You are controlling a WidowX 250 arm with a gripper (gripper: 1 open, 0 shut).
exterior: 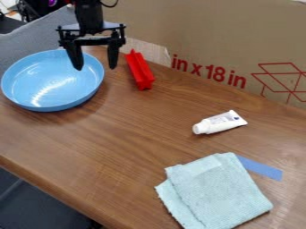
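My gripper [95, 57] hangs open at the upper left, nothing between its fingers, over the back right part of a blue plate [52, 79]. Just right of it a red object [140, 72] lies on the wooden table [131, 152]. A white tube [219, 122] rests at the middle right. A folded pale cloth [213, 192] is at the front right, beside a strip of blue tape [263, 168].
A cardboard box wall [216, 45] runs along the back. Grey material [24, 40] lies behind the plate at the left. The centre of the table is clear.
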